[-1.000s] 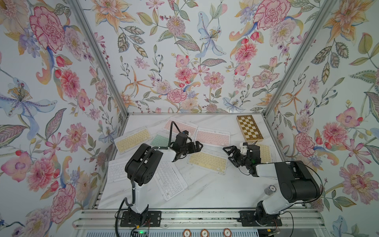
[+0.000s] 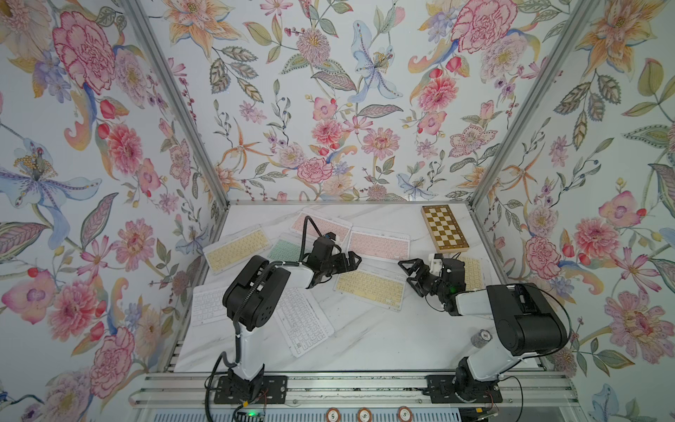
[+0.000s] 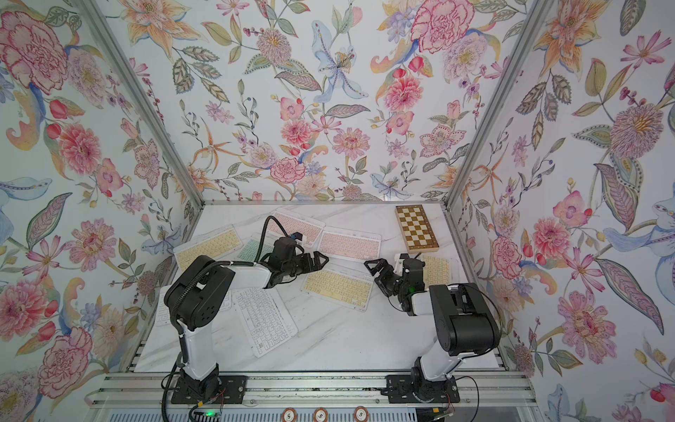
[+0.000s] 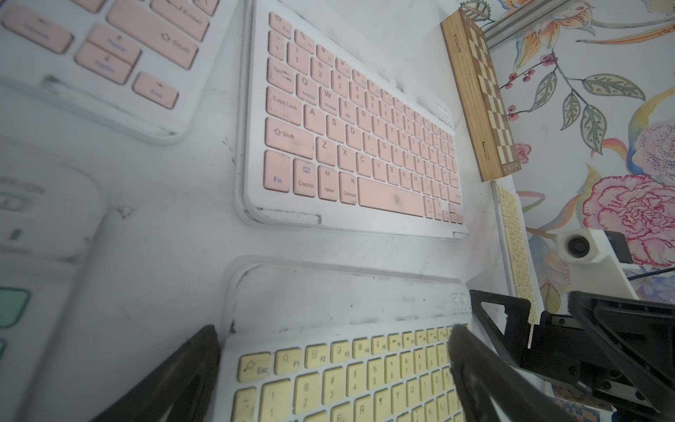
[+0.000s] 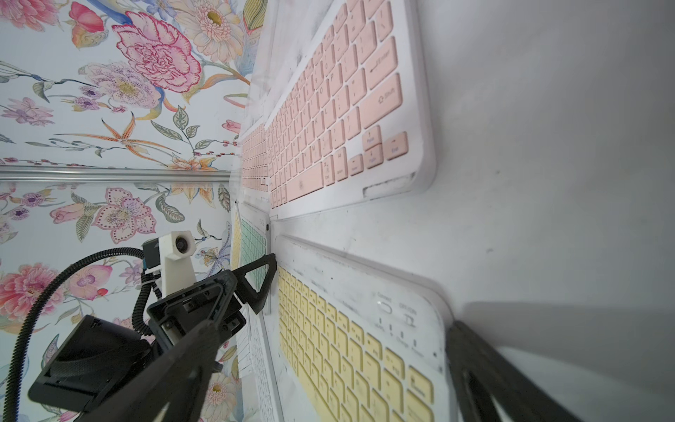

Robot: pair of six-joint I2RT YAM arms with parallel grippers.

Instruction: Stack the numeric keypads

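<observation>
The middle yellow keyboard lies flat on the table, its keys facing up. At its left end hovers my left gripper; the left wrist view shows the fingers wide apart above the yellow keys. My right gripper stands open by the right end of that keyboard, with one finger close to its short edge in the right wrist view. Whether that finger touches the edge I cannot tell. Just behind lies a pink keyboard. No separate numeric keypad is recognisable.
A second pink keyboard, a green one, a yellow one and white ones lie to the left. A wooden chessboard box and another yellow keyboard are right. The front middle is clear.
The right gripper has shifted very slightly to the right. The left arm and the keyboards look unmoved.
</observation>
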